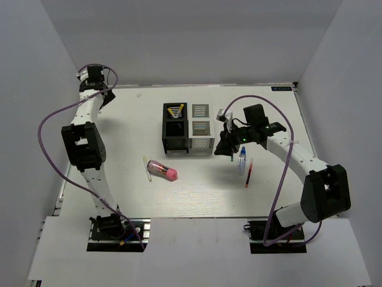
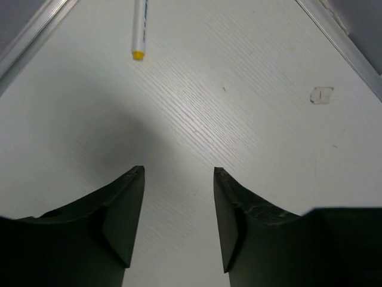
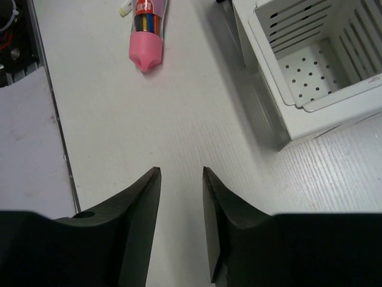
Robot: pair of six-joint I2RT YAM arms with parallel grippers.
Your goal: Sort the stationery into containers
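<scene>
In the top view, the black containers (image 1: 175, 143) hold yellow items, beside the white containers (image 1: 201, 143). A pink-capped pen tube (image 1: 162, 170), a pale pen (image 1: 147, 168), a blue-capped bottle (image 1: 242, 161) and a red pen (image 1: 249, 173) lie on the table. My left gripper, at the far back left, is open above a white yellow-tipped marker (image 2: 139, 30), nothing between its fingers. My right gripper hangs right of the white containers, open and empty, over the bottle's area.
The table's front middle (image 1: 203, 197) is clear. Walls and rails edge the back left, close to my left arm.
</scene>
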